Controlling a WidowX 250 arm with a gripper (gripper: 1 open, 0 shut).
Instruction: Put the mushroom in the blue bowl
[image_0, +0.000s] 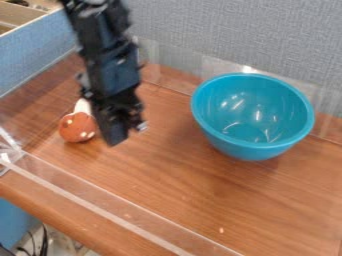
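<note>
The mushroom, with an orange-red cap (78, 127) and a pale stem (83, 106), lies on the wooden table at the left. Just to its right is my gripper (126, 133), blurred and pointing downward, with its arm covering the table behind. Whether its fingers are apart or together is hard to make out. The mushroom's cap shows beside the gripper, not between its fingers. The blue bowl (251, 116) stands upright on the right side of the table, its visible inside empty.
A clear strip edges the table (187, 190) along the front left, and a grey wall (254, 35) rises behind the bowl. Bare wood lies between gripper and bowl and across the front. Cables (40, 243) hang at the lower left.
</note>
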